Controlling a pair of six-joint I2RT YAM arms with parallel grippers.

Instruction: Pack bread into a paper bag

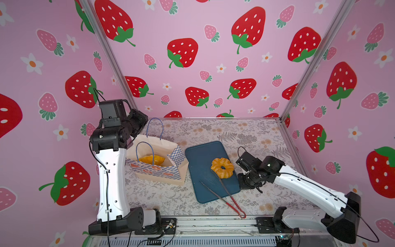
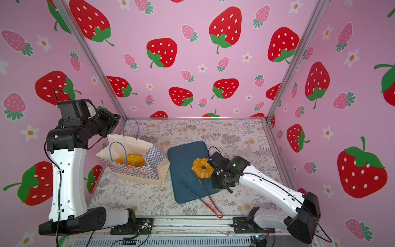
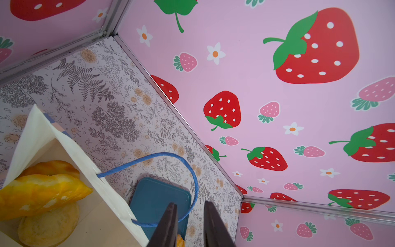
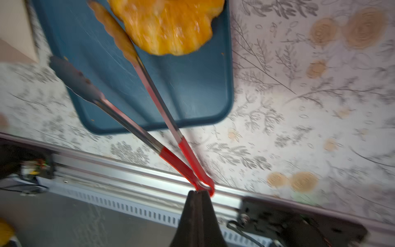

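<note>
A golden ring-shaped bread rests on the blue tray. Metal tongs with red handles lie spread across the tray's near edge, one tip against the bread. My right gripper is shut on nothing; the tongs are outside its fingers, their red end just beyond the tips in the right wrist view. The paper bag stands upright and open at left, holding a yellow bread, a pale round one and a browner piece. Above the bag, my left gripper is open.
The bag's blue handles stand up; one handle loop passes across the left fingers' line of sight. A metal rail borders the table's near edge. The table's back right is clear.
</note>
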